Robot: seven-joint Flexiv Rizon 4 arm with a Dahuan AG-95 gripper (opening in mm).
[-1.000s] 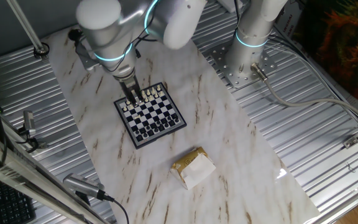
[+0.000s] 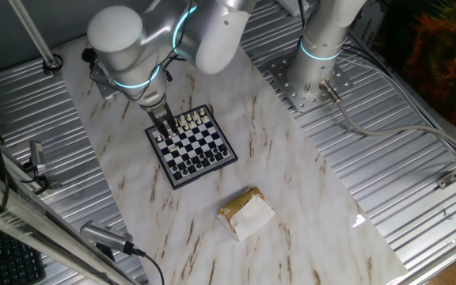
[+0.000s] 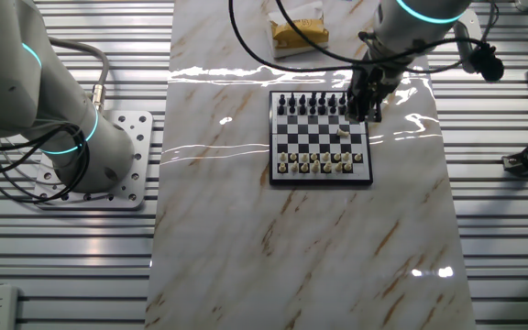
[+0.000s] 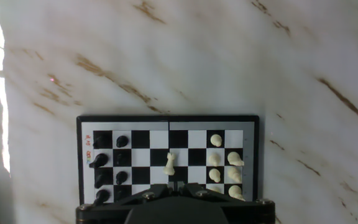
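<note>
A black-framed chessboard (image 2: pixel 165 170) lies on the marble-patterned table. White pieces (image 4: pixel 215 157) stand along one side and black pieces (image 4: pixel 122 158) along the other. One white piece (image 4: pixel 169 163) is apart from the others in the middle of the board and looks to be lying on its side; exterior view 2 also shows this loose piece (image 3: pixel 343 134). My gripper is over the board, its fingertips close together at the bottom of the wrist view. Nothing shows between them. The gripper's body covers the board's near part in that view.
A gold packet with a white flap (image 2: pixel 248 215) rests on the table, clear of the board. Black cables (image 3: pixel 291 66) hang across exterior view 2. Much of the table surface (image 3: pixel 246 257) is bare.
In exterior view 1 the arm and gripper have shifted slightly left, staying near the white side of the board. Board and packet look unmoved.
</note>
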